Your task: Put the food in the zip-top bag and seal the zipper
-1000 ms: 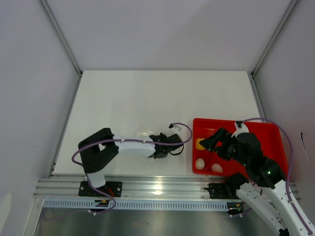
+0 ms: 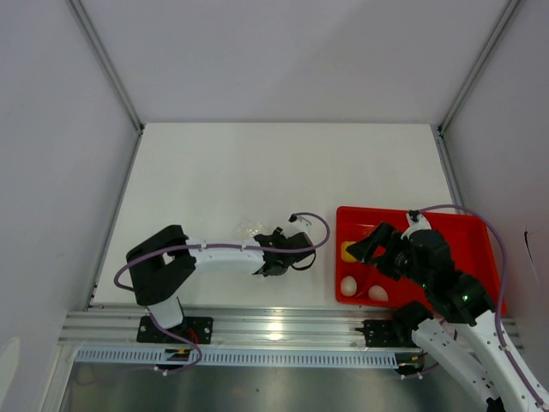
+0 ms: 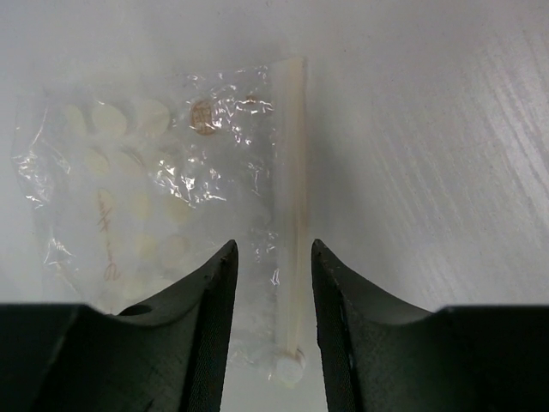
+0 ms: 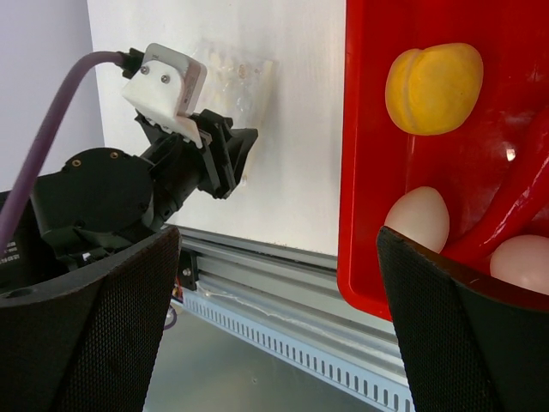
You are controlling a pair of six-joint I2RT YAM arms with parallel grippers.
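Observation:
A clear zip top bag (image 3: 146, 180) lies flat on the white table, its zipper strip (image 3: 293, 206) running down its right side in the left wrist view. At the strip's lower end sits a pale slider (image 3: 290, 367). My left gripper is over the bag, open, its fingers to either side of the strip with nothing held. In the top view the left arm hides most of the bag (image 2: 251, 227). Above the red bin's left part, my right gripper stands open and empty. Yellow food (image 4: 434, 88), an egg (image 4: 419, 218) and a red pepper (image 4: 513, 202) lie in the bin.
The red bin (image 2: 390, 213) fills the table's right side, its wall raised. A second egg (image 2: 377, 293) lies near its front. A metal rail (image 2: 257, 319) borders the table's front. The back of the table (image 2: 274, 159) is bare.
In the top view my left arm has shifted slightly to the left. The right arm and the bin's contents look the same.

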